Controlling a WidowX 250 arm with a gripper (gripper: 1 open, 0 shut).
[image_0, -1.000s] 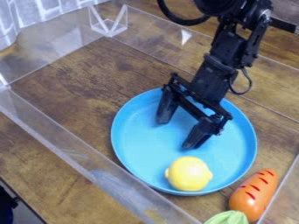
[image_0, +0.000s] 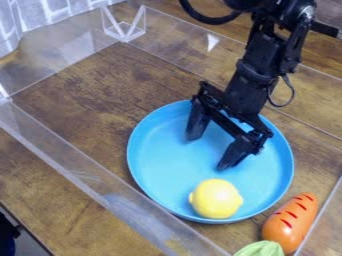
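A black gripper (image_0: 217, 140) reaches down from the top right, its fingertips low over the back half of a blue plate (image_0: 160, 170). Its two fingers stand apart, with no object visible between them. A yellow lemon-like object (image_0: 215, 198) lies on the front part of the plate, clear of the gripper.
An orange carrot (image_0: 291, 220) and a pale green vegetable (image_0: 267, 248) lie at the lower right, beside the plate. Clear plastic walls border the wooden surface (image_0: 94, 110), which is bare left of the plate.
The gripper and arm have shifted very slightly; the plate and the objects look unmoved.
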